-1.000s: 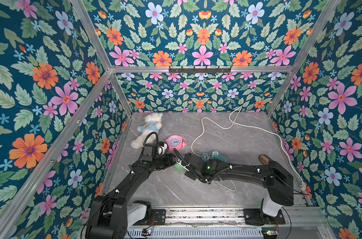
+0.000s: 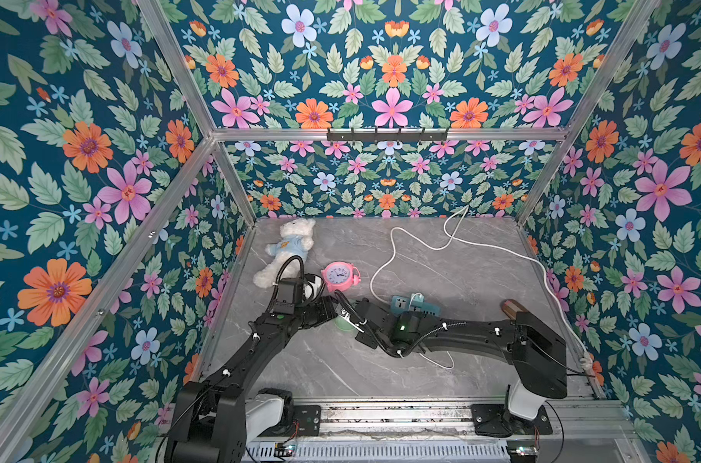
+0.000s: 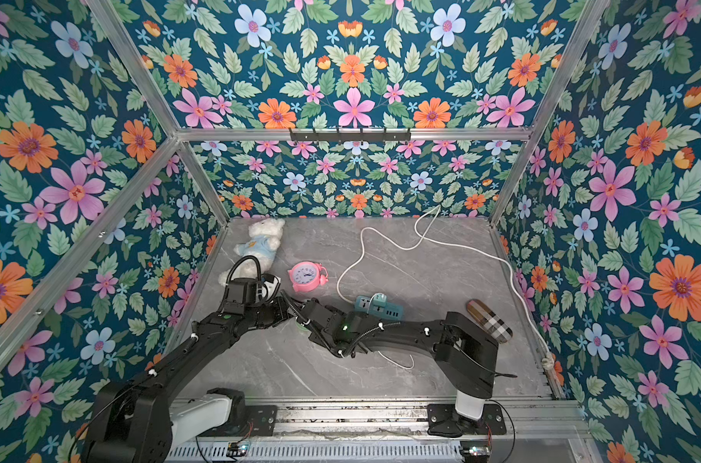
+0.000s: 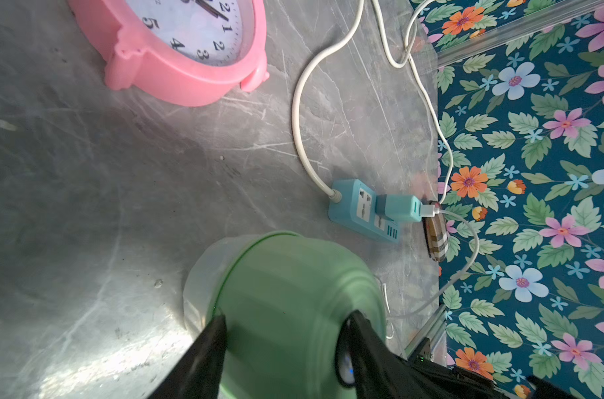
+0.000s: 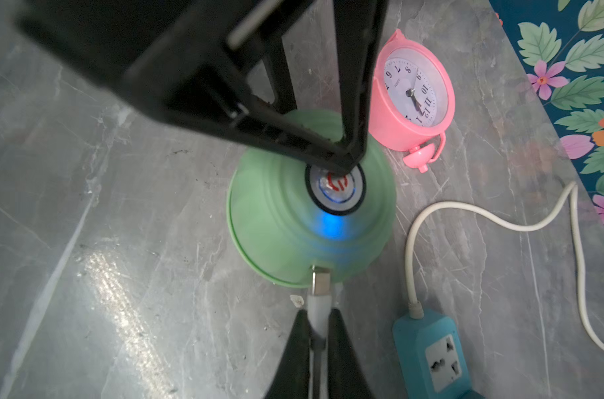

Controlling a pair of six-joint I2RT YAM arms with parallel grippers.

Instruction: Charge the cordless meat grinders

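Note:
The green meat grinder (image 5: 268,219) stands mid-table under both grippers, its power button (image 5: 336,187) ringed with blue light. My left gripper is open over its top, fingers around the upper part; whether they touch is unclear. My right gripper is shut on a white cable plug, whose metal tip (image 5: 320,279) is at the grinder's lower edge beneath the button; whether it is inserted is unclear. The cable runs to a charger (image 4: 398,207) in the teal power strip (image 4: 348,211).
A pink alarm clock (image 2: 339,274) lies behind the grinder, a white teddy bear (image 2: 292,239) at back left, and a brown case (image 3: 489,320) at right. White cord crosses the back. The front-left table is clear.
The right arm has shifted very slightly at the grinder. Otherwise nothing visibly differs.

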